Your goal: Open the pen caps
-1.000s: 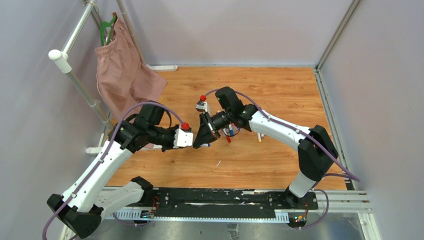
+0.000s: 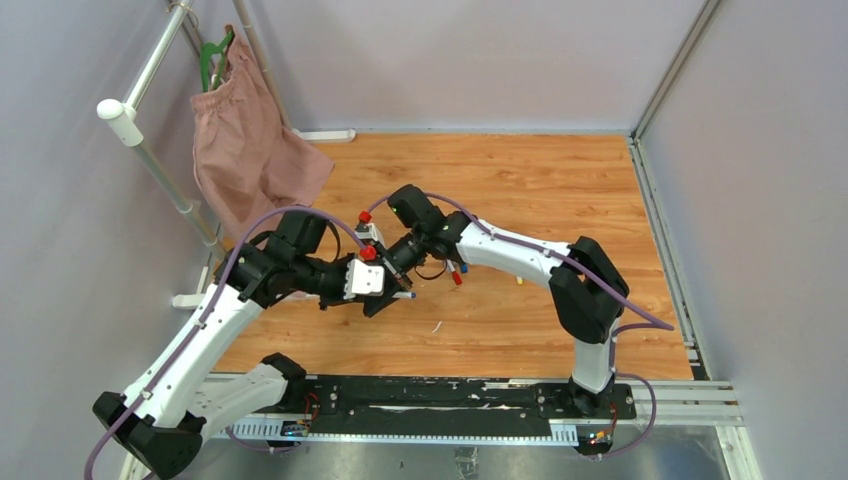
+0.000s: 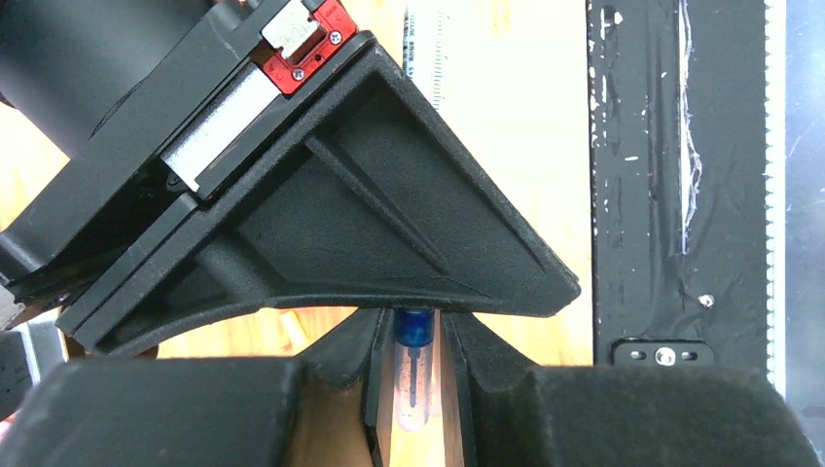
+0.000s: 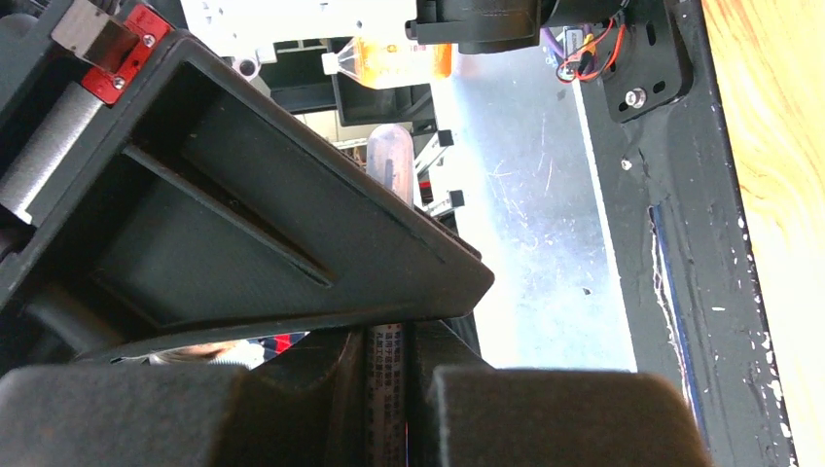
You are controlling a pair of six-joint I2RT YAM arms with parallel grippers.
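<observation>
A marker is held across the meeting point of both grippers. Its white printed barrel (image 3: 423, 58) runs behind my right gripper's finger (image 3: 389, 214) in the left wrist view. In the right wrist view the barrel (image 4: 385, 389) is clamped in my right gripper, which is shut on it. The clear cap (image 3: 412, 394), with a blue collar and dark nib inside, stands between the fingers of my left gripper. Thin gaps show on both sides of the cap, so that gripper is part open. The cap's clear end (image 4: 391, 161) pokes out beyond the left gripper's finger (image 4: 272, 233).
Other pens, including a red-ended one (image 2: 456, 278), lie partly hidden behind the right arm. A small white scrap (image 2: 437, 326) lies on the wooden table (image 2: 520, 340). Pink cloth (image 2: 245, 140) hangs from a rack at left. Table space at right is clear.
My right gripper has moved left, from beside the left gripper to overlapping it, bringing the marker along. The left arm has barely moved.
</observation>
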